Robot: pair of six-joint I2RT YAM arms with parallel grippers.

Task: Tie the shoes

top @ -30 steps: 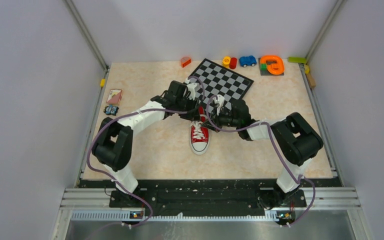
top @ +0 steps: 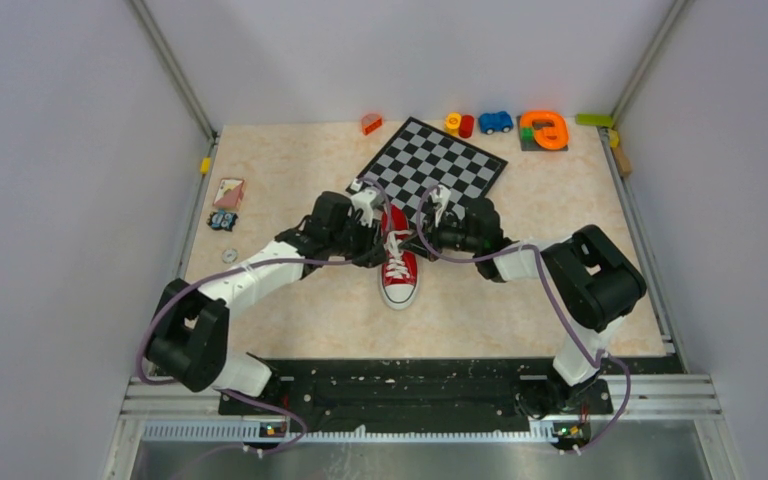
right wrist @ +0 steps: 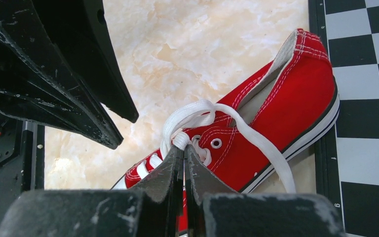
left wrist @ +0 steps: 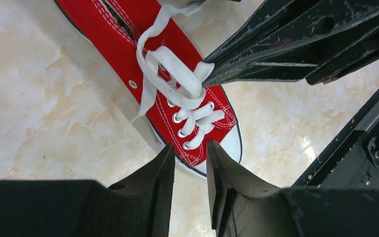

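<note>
The red shoe (top: 398,285), with a white toe and white laces, lies near the table's middle, toe toward the front. Pinched in my right gripper is a fold of white lace (right wrist: 181,140), held at the upper eyelets. From there a lace loop (right wrist: 190,112) curves over the tongue, and one lace end (right wrist: 271,153) trails across the shoe's side. My left gripper is part open, its two fingers apart and nothing between them. It hovers by the shoe's left side, near the toe end of the lacing.
Behind the shoe lies a checkered board (top: 435,160), close to its heel. Toys such as a blue car (top: 496,122) and an orange ring (top: 544,130) line the back edge. Free table spreads on both sides and in front of the toe.
My left arm has drawn back leftward and toward the table's front, away from the heel end of the shoe. The right arm and shoe stay in place.
</note>
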